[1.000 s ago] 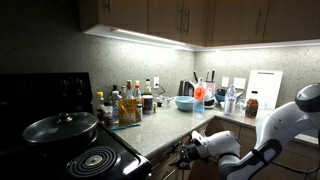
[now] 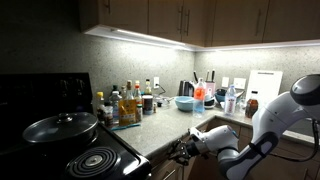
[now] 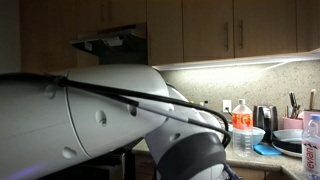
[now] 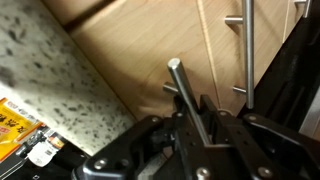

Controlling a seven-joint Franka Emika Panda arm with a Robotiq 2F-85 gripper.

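A metal bar handle (image 4: 178, 72) rises from a wood-coloured cabinet front (image 4: 150, 40) in the wrist view. Its bar runs down between the dark fingers of my gripper, and whether they touch it cannot be told. How far apart the fingers stand is hard to make out. In exterior view 1 the gripper (image 2: 181, 153) is low at the cabinet front, below the counter edge, small and dark. The arm hides the gripper in exterior view 2.
A second bar handle (image 4: 249, 50) stands to the right in the wrist view. The speckled counter edge (image 4: 62, 75) runs close on the left. A stove (image 2: 75, 150) with a lidded pan (image 2: 60, 128) is at left; several bottles and a blue bowl (image 2: 185, 103) stand on the counter.
In exterior view 1 the gripper has shifted slightly up along the cabinet front, and the arm's upper part has moved a little. The counter items are unchanged.
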